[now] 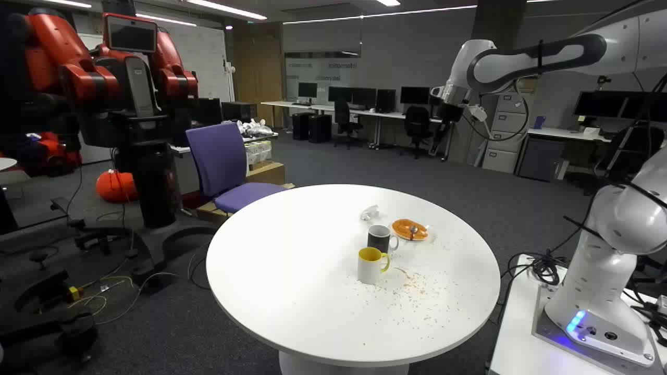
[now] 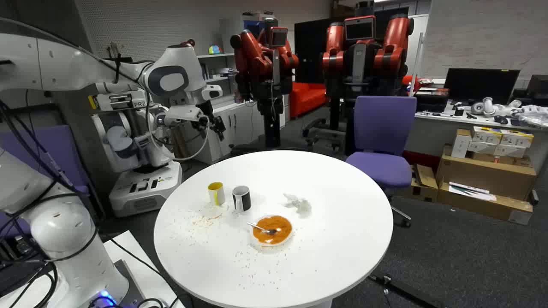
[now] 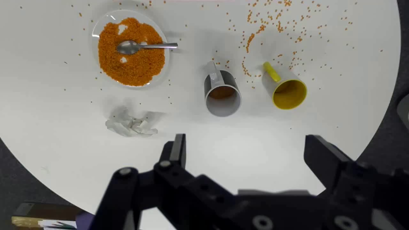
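Observation:
My gripper stands open high above the round white table (image 2: 334, 185), with nothing between its fingers. Below it in the wrist view is a black-and-white mug (image 3: 222, 100), upright, with something orange at its bottom. To its right stands a white mug with yellow handle and inside (image 3: 285, 88), its contents hard to make out. A clear plate (image 3: 167, 72) of orange grains (image 3: 134, 71) lies at upper left, a metal spoon (image 3: 147, 46) resting on them. Crumpled white tissue (image 3: 130, 124) sits below the plate. In the second exterior view, my gripper (image 2: 219, 128) hangs high above the table.
Loose orange grains (image 3: 276, 26) are scattered around the mugs and plate. Much of the tabletop is bare. A purple chair (image 1: 225, 162) stands close against the table's rim, and red robots (image 2: 354, 56) are farther back.

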